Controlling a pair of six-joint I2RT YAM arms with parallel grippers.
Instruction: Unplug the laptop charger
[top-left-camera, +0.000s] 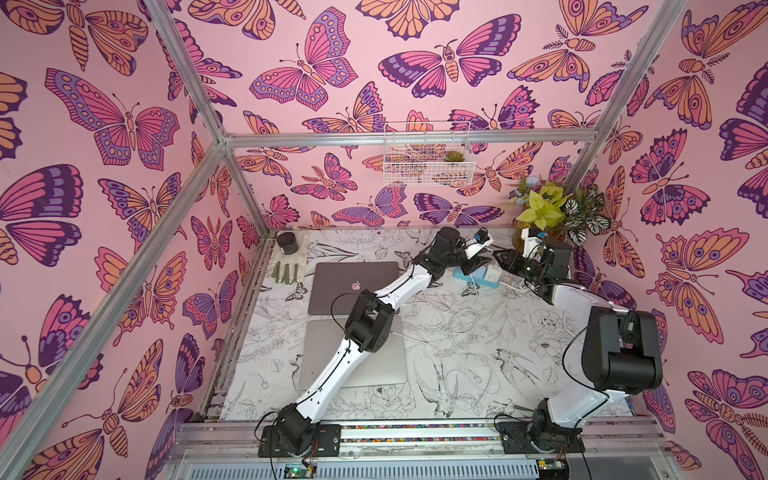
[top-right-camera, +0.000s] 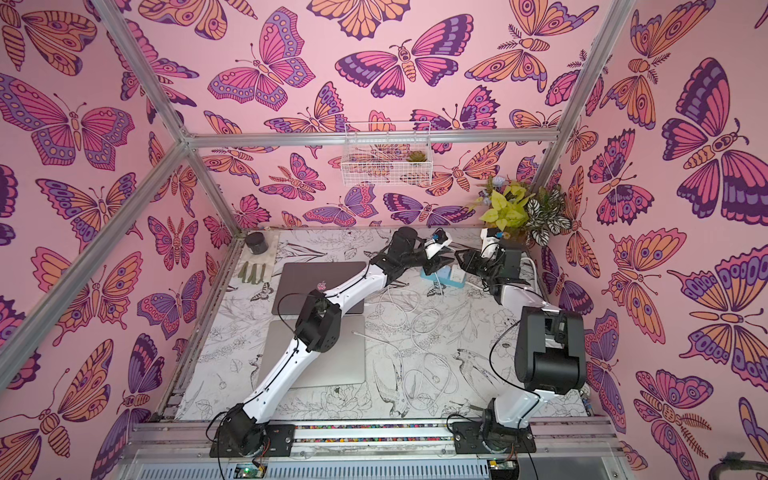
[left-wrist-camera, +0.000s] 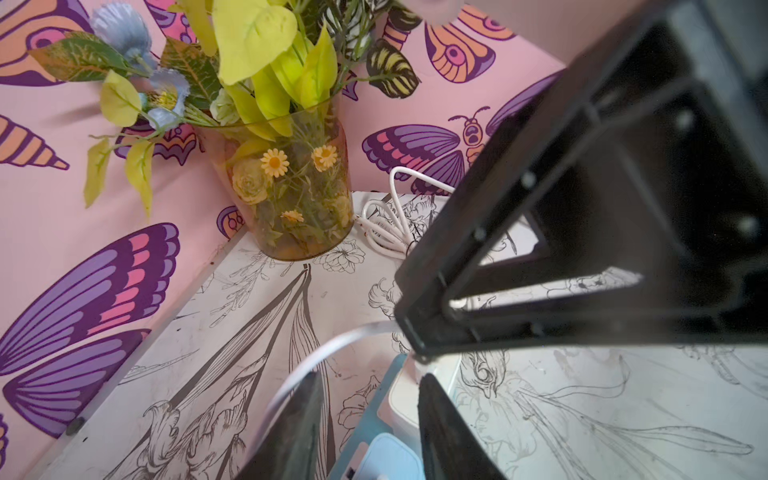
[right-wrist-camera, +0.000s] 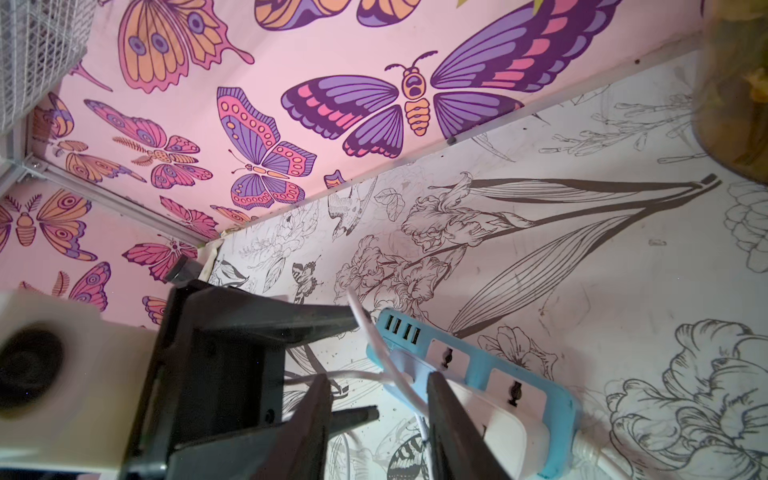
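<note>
A light-blue power strip (right-wrist-camera: 472, 361) lies at the back of the table, with a white charger block (right-wrist-camera: 500, 428) seated on it. A white cable (right-wrist-camera: 384, 360) passes in front of the strip, between the parted fingertips of my right gripper. The left wrist view shows the charger block (left-wrist-camera: 406, 406) and the cable (left-wrist-camera: 320, 352) close to my left gripper, whose fingers stand apart. Neither gripper visibly clamps anything. From above, my left gripper (top-left-camera: 483, 262) and right gripper (top-left-camera: 502, 256) face each other over the strip, partly hiding it.
Two laptops, dark (top-left-camera: 352, 288) and silver (top-left-camera: 356, 352), lie at left, under the left arm. Loose white cable (top-left-camera: 464, 320) spreads over the middle. A flower vase (left-wrist-camera: 292, 184) stands in the back right corner. Front right table is bare.
</note>
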